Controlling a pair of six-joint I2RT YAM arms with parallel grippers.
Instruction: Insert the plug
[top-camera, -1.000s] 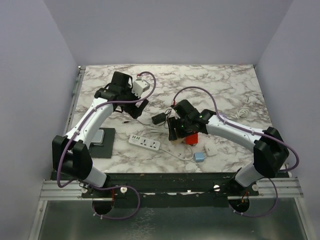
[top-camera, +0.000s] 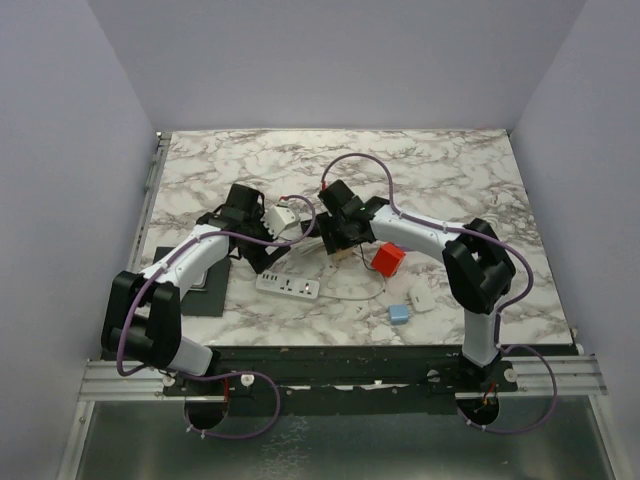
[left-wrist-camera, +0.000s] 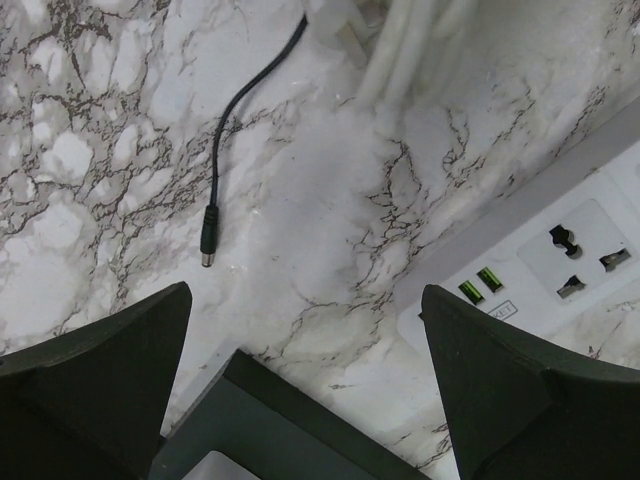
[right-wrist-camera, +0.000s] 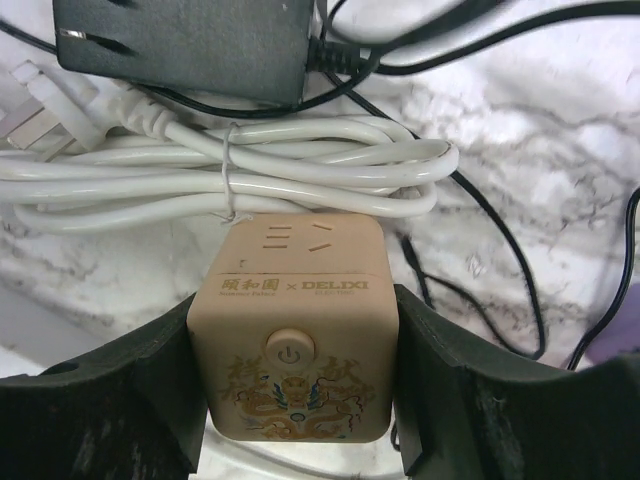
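A tan cube-shaped plug adapter (right-wrist-camera: 295, 340) with a round power button and slots in its upper face is clamped in my right gripper. The top view shows the cube (top-camera: 341, 253) below the right fingers, a short way right of and behind the white power strip (top-camera: 288, 286). My left gripper (top-camera: 262, 258) hovers behind the strip's left end, open and empty. In the left wrist view the strip (left-wrist-camera: 520, 265) lies at the right, showing two green USB ports and a socket with free holes. The cube's underside is hidden.
Behind the cube lie bundled white cable (right-wrist-camera: 300, 180) and a black power adapter (right-wrist-camera: 190, 45). A thin black cable (left-wrist-camera: 222, 125) ends near the left gripper. A red block (top-camera: 388, 259), a blue block (top-camera: 398, 314) and a dark box (top-camera: 207, 290) flank the strip.
My left gripper has come forward, closer to the power strip, still empty. The right gripper has moved back and left, carrying the tan cube away from beside the red block.
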